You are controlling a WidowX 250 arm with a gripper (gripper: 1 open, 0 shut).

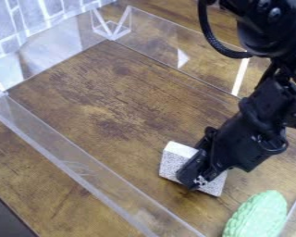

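A white speckled block (176,159) lies on the wooden floor of a clear-walled enclosure, toward the lower right. My black gripper (199,174) is down over it from the upper right, shut on it, with the fingers partly hiding the block's middle and right side.
A light green textured oval object (255,216) lies at the bottom right, near the block. Clear plastic walls (89,180) border the work area. The wooden floor (114,102) is bare left of and behind the block. A white gridded cloth (27,28) is at the top left.
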